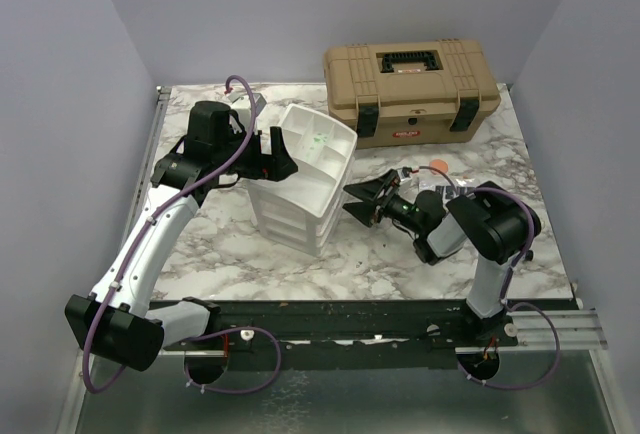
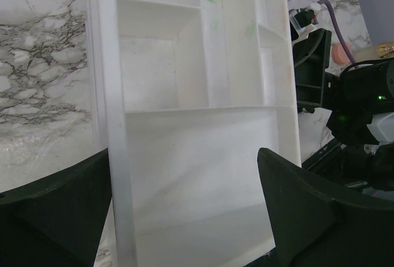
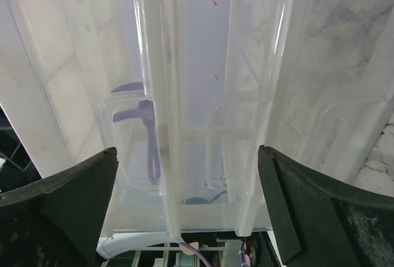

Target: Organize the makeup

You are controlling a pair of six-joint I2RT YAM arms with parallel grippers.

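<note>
A white makeup organizer (image 1: 315, 189) stands tilted toward the centre of the marble table, compartments on top, clear drawers on its right side. My left gripper (image 1: 268, 154) is open over its left rim; in the left wrist view the rim (image 2: 120, 156) runs between the fingers. My right gripper (image 1: 370, 194) is open beside the drawer fronts. The right wrist view shows the clear drawers (image 3: 172, 156) with moulded pulls, close in front of its spread fingers, with purple shapes seen through the plastic.
A tan toolbox (image 1: 410, 109) stands along the back. A pink round item (image 1: 438, 167) and other small items lie at the right, partly under the right arm. The table's front is mostly clear.
</note>
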